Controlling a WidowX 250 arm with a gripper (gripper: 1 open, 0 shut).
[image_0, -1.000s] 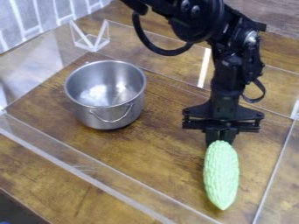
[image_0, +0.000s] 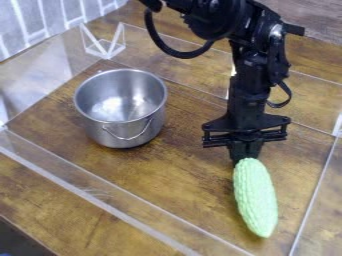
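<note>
My black gripper (image_0: 245, 150) points straight down above the wooden table, its fingertips at the top end of a pale green, bumpy, elongated vegetable (image_0: 255, 200) lying lengthwise at the lower right. Whether the fingers touch it or close on it is hard to tell. A steel pot (image_0: 122, 108) with a wire handle sits to the left of the gripper.
Clear plastic panels and strips border the work area on the left, front and right. A white frame (image_0: 104, 42) stands at the back left. Bare wood (image_0: 160, 180) lies between the pot and the vegetable.
The arm and the green vegetable have shifted slightly; the pot has stayed put.
</note>
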